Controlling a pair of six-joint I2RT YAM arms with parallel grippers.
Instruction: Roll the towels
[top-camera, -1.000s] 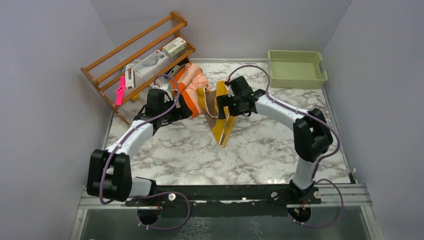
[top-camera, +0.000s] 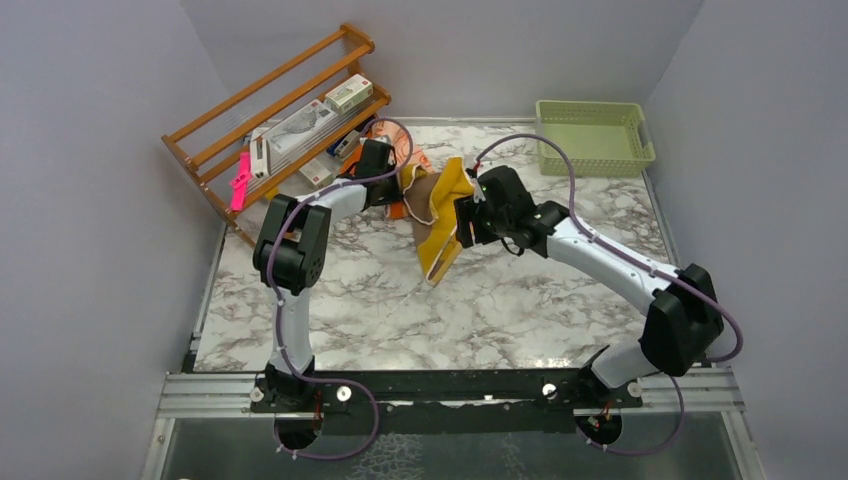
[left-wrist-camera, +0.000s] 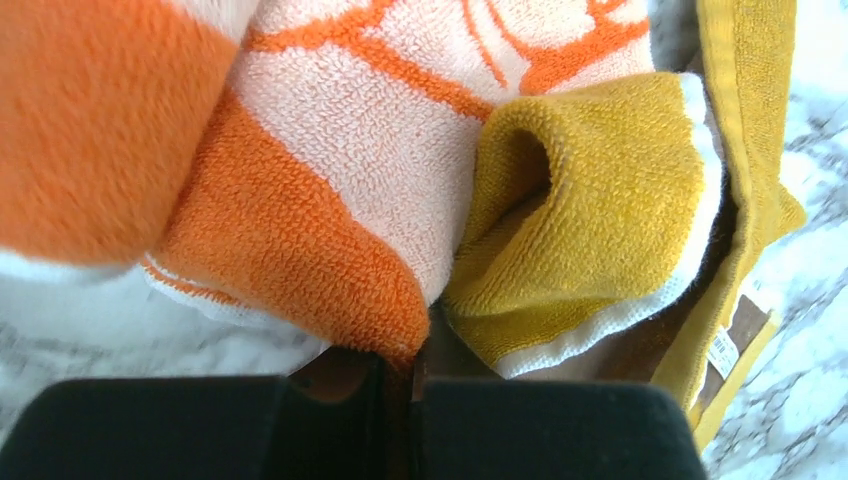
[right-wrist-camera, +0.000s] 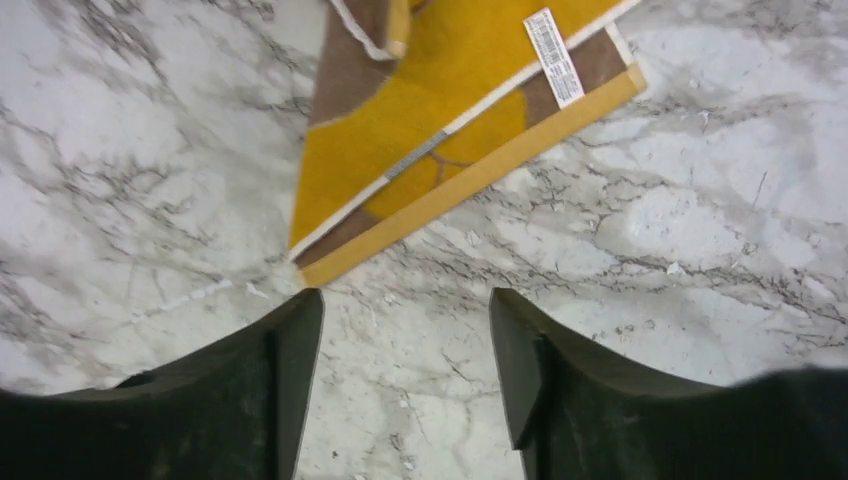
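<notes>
An orange-and-pink towel (left-wrist-camera: 290, 220) lies bunched at the back, left of a crumpled yellow-and-brown towel (top-camera: 440, 230) (left-wrist-camera: 590, 200) (right-wrist-camera: 430, 150). In the left wrist view my left gripper is shut on a gathered fold of the orange towel. In the top view that gripper is over the orange towel, largely covering it. My right gripper stands open above bare marble beside the yellow towel's striped edge, with nothing between its blurred fingers.
A wooden rack (top-camera: 270, 80) with boxes stands at the back left. An empty green basket (top-camera: 595, 140) sits at the back right. The front and right of the marble table (top-camera: 520, 320) are clear.
My left gripper has moved toward the back, onto the orange towel. The right arm has swung rightward, its gripper moving off the yellow towel's middle. The yellow towel has shifted slightly.
</notes>
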